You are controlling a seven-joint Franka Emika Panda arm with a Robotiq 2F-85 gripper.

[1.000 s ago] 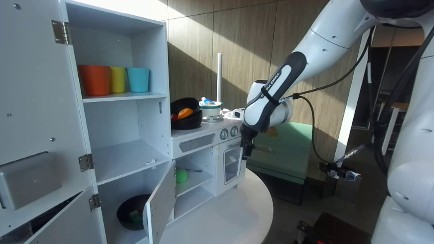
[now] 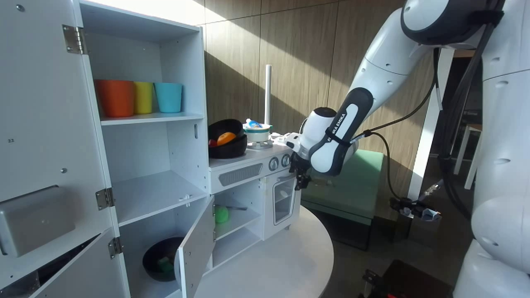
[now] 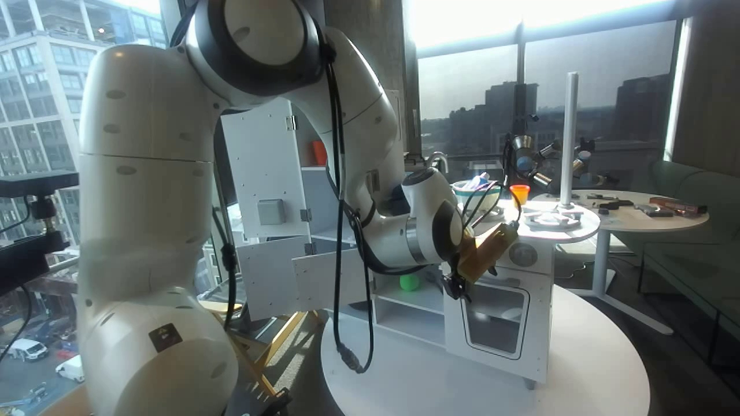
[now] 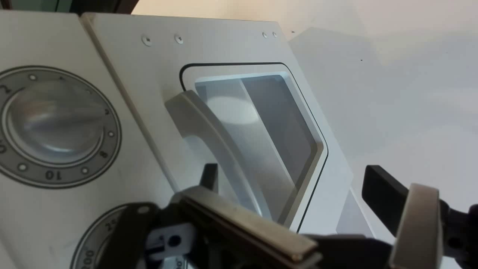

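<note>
In the wrist view my gripper is open, its two fingers wide apart with nothing visible between them. The curved grey handle [image 4: 224,139] of the toy oven lies ahead of the nearer finger, partly hidden behind it at its lower end. Behind the handle the oven door [image 4: 309,107] is closed, its window showing a rack inside. From the side, my gripper [image 2: 300,179] hangs just in front of the upper part of the oven door [image 2: 283,201]; whether it touches is unclear.
Two stove knobs [image 4: 56,121] sit beside the door. An open cabinet door [image 2: 197,248] juts out to the left. Black bowls [image 2: 227,140] and a white pot [image 2: 257,133] stand on top. The round white table [image 2: 293,263] in front of the oven is clear.
My wrist has turned and tilted, and the forearm has shifted slightly right and lower. The gripper stays close to the oven front. Doors and objects look unmoved.
</note>
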